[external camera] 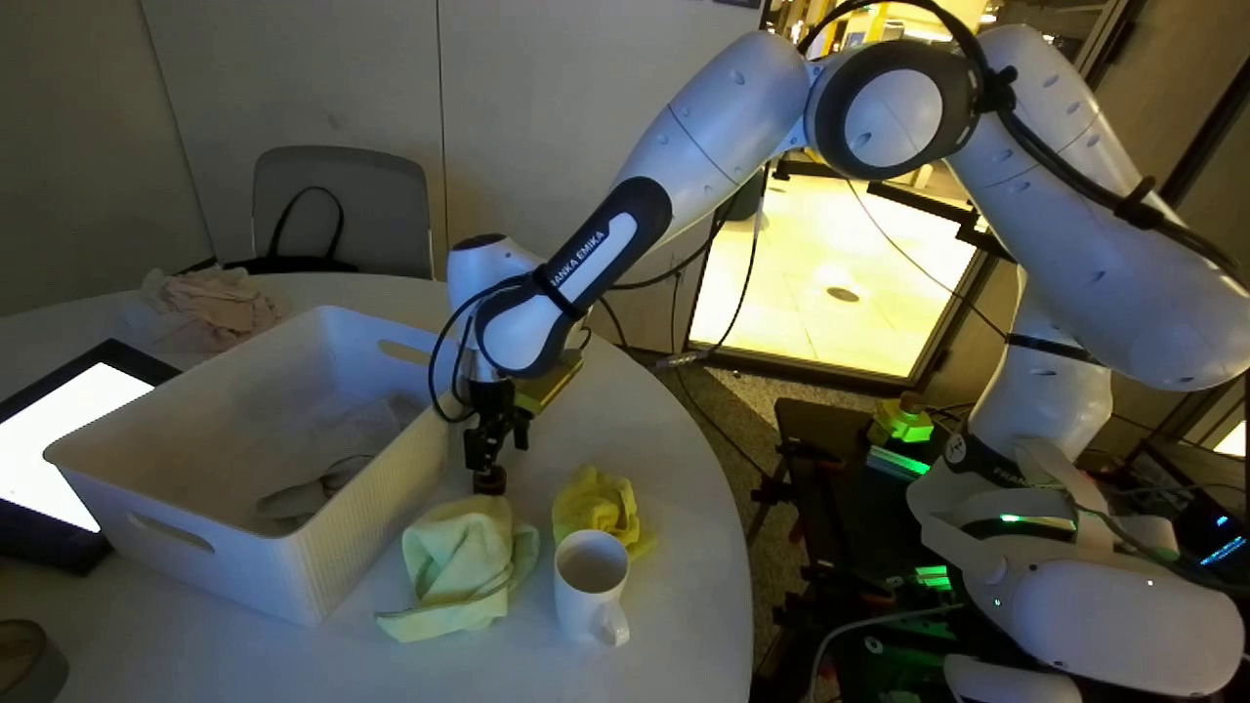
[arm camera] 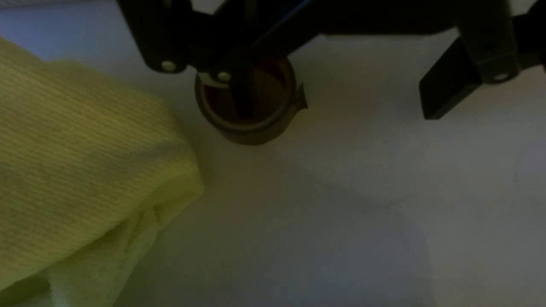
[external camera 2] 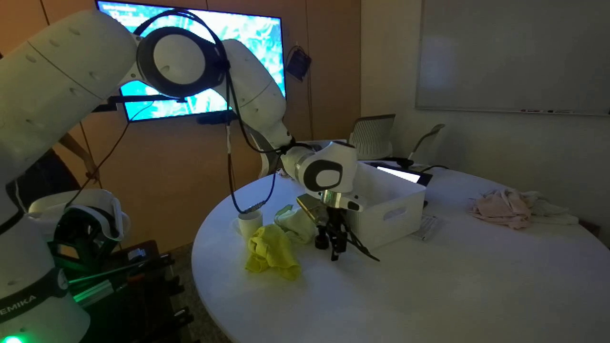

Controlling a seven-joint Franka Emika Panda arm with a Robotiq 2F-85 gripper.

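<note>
A small dark roll of tape (arm camera: 276, 123) lies on the table, its ring facing up and a loose tab at one side. My gripper stands open over it with the fingers wide apart. One finger reaches over the ring's hollow in the wrist view; how deep it goes, I cannot tell. The other finger (arm camera: 453, 82) is over bare table to the right. In exterior view 1 the tape (external camera: 489, 481) shows right below the gripper, just behind a crumpled pale yellow-green cloth (external camera: 463, 562).
A white bin (external camera: 352, 527) with some items inside stands close beside the gripper. A brighter yellow cloth (external camera: 595, 506) and a white mug (external camera: 586, 586) are on the table near its edge. Pinkish cloth (external camera 2: 503, 208) lies farther off, with free table (external camera 2: 429, 286) before it.
</note>
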